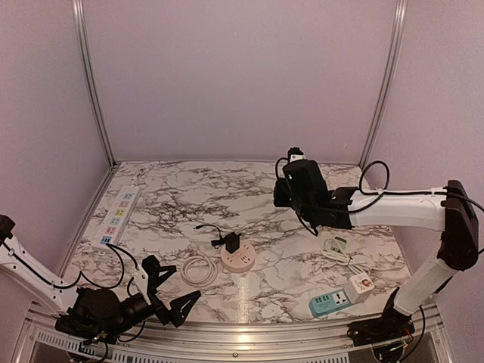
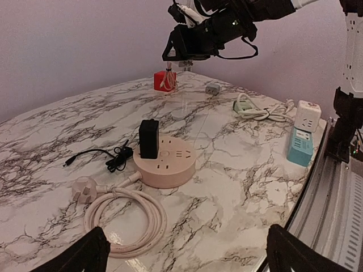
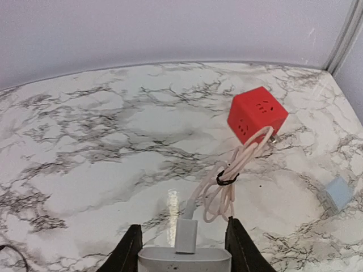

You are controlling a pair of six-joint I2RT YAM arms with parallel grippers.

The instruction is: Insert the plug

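My right gripper is shut on a white plug (image 3: 185,258), raised above the back right of the table; its bundled pale cord (image 3: 227,181) hangs beyond it, in front of a red cube socket (image 3: 256,113) in the right wrist view. My left gripper (image 1: 174,295) stands open low at the front left, nothing between its fingers. A round pink socket (image 1: 238,261) carries a black adapter (image 1: 232,243). A long power strip (image 1: 117,215) lies at the left.
A coiled pink cable (image 1: 198,272) lies front centre. A teal strip (image 1: 329,302), white cube (image 1: 360,286) and white cable (image 1: 340,253) occupy the front right. A small grey block (image 3: 337,194) is at the back right. The back centre is clear.
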